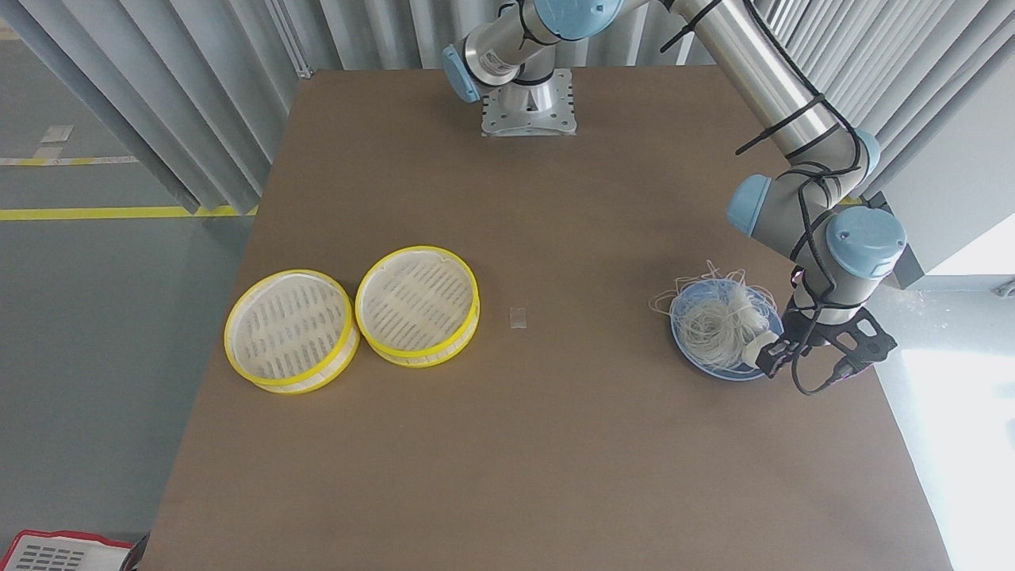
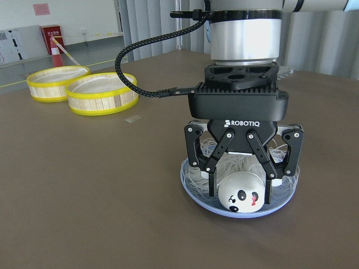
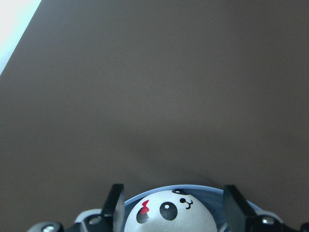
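A blue bowl point(image 1: 704, 362) at the table's right holds tangled white strands point(image 1: 714, 323) and a white round object with a painted panda face point(image 2: 241, 192), also partly visible at the bottom of the wrist view point(image 3: 169, 217). My gripper point(image 2: 239, 188) is lowered over the bowl, its fingers apart on either side of the panda ball. The left camera shows the face between the fingertips; whether they touch it is unclear. In the front view the gripper's body hides part of the bowl's right side.
Two yellow-rimmed round baskets point(image 1: 290, 328) point(image 1: 416, 303) sit side by side at the left of the brown table point(image 1: 552, 457). A robot base point(image 1: 528, 119) stands at the back edge. The front of the table is clear, and a small clear square piece lies near the middle.
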